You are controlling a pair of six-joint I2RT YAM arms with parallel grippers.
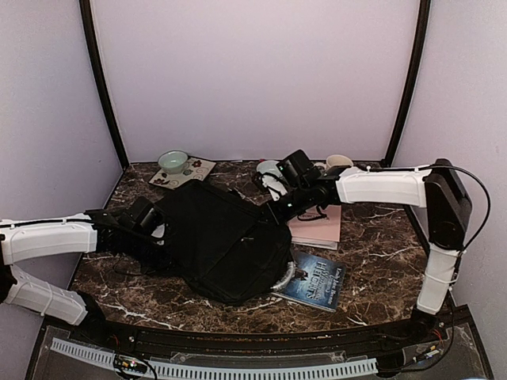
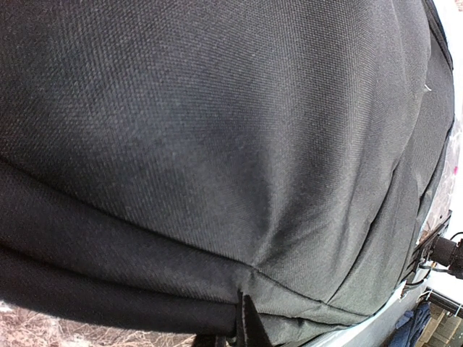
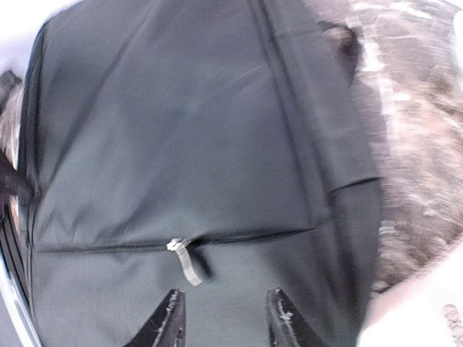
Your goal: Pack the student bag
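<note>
The black student bag (image 1: pixel 214 229) lies on the marbled table. At its left edge my left gripper is shut on a fold of the bag's cloth. A zip runs across the bag in the right wrist view, and its light pull tab (image 3: pixel 191 266) hangs free. My right gripper stands open over this zip, apart from it, with nothing held between the fingertips. A blue book (image 1: pixel 313 280) lies against the bag's lower right side. Behind it is a pink book (image 1: pixel 318 228), partly covered by the right arm.
A green bowl (image 1: pixel 173 161) rests on a patterned mat (image 1: pixel 202 169) at the back left. A pale bowl (image 1: pixel 268 168) and a mug (image 1: pixel 339 161) stand at the back, partly behind the right arm. Bare table lies at the right front.
</note>
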